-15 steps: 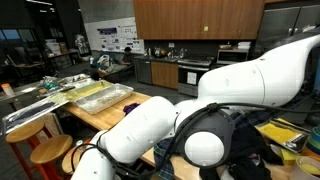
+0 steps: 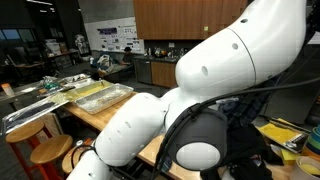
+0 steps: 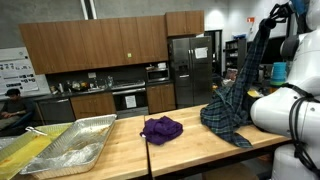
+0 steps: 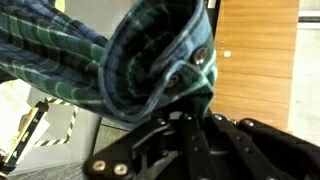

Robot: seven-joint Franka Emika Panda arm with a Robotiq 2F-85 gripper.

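A dark blue-green plaid cloth (image 3: 230, 112), with buttons showing in the wrist view, hangs from my gripper (image 3: 279, 14) high at the upper right of exterior view 2. Its lower part reaches down to the table. In the wrist view the cloth (image 4: 130, 62) bunches up against my gripper, which is shut on it and partly hidden behind its folds. Exterior view 1 shows some of the plaid cloth (image 2: 243, 106) behind my white arm; there the gripper itself is out of sight.
A crumpled purple cloth (image 3: 162, 130) lies on the wooden table (image 3: 185, 158). Metal trays (image 3: 82, 147) stand to its left. Yellow items (image 2: 280, 131) and a small container (image 2: 309, 167) are at the right in exterior view 1. Bare tabletop shows around the purple cloth.
My arm has swung upward in exterior view 1, its upper section now higher in the picture. Some of the plaid cloth by the arm has shifted. The trays have stayed put.
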